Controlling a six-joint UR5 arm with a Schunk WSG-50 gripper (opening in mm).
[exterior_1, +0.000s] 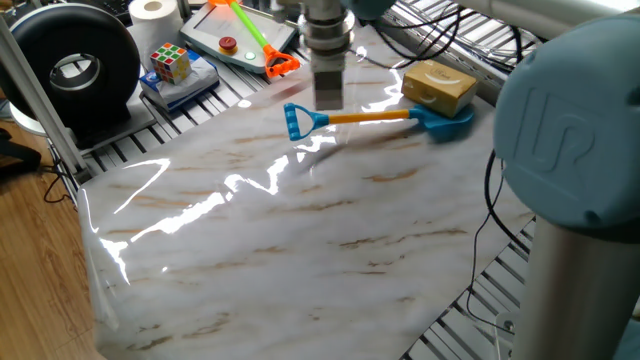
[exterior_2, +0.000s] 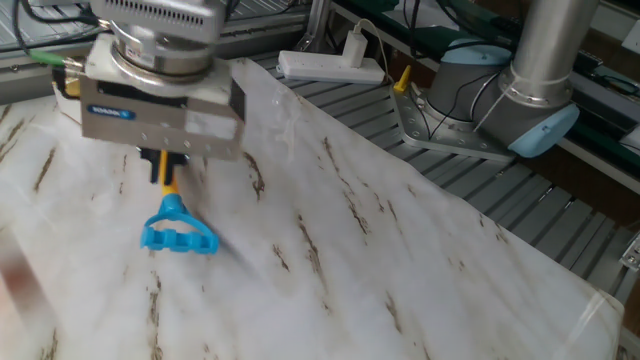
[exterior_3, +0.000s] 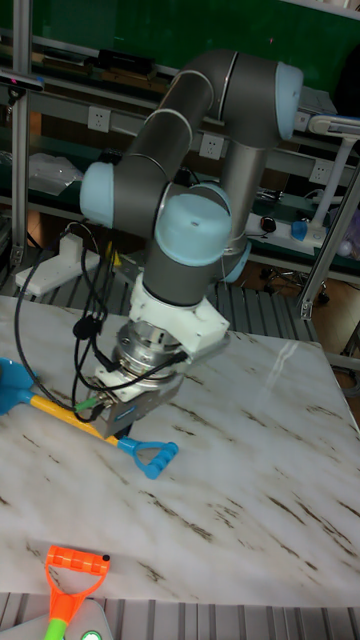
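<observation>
A toy shovel with a blue D-shaped grip, yellow shaft and blue blade lies flat across the far part of the marbled sheet. My gripper points down over the shaft close to the blue grip. In exterior view 2 its short dark fingers reach down around where the yellow shaft begins, but contact cannot be made out. The gripper's body hides most of the shaft there. Exterior view 3 shows the blue grip sticking out beside the gripper. Whether the fingers are open or shut is unclear.
A cardboard box stands by the blade. A Rubik's cube on a blue-white pack, an orange-green toy and a grey tray sit along the far left edge. The sheet's near part is bare.
</observation>
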